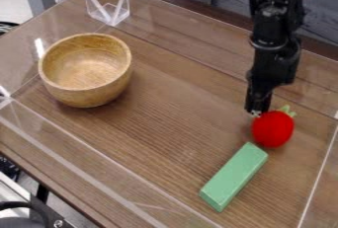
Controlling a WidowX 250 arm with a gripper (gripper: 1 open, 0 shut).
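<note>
My gripper (260, 104) reaches down from the top right, shut, its tip just above and left of a red tomato-like object (274, 127) with a green stem. It is too small to tell whether they touch. A green block (234, 176) lies on the wooden table below the red object.
A tan bowl (86, 91) stands at the left. A clear plastic piece (109, 8) lies at the back left. The middle of the table (165, 123) is clear, and its edge runs along the lower left.
</note>
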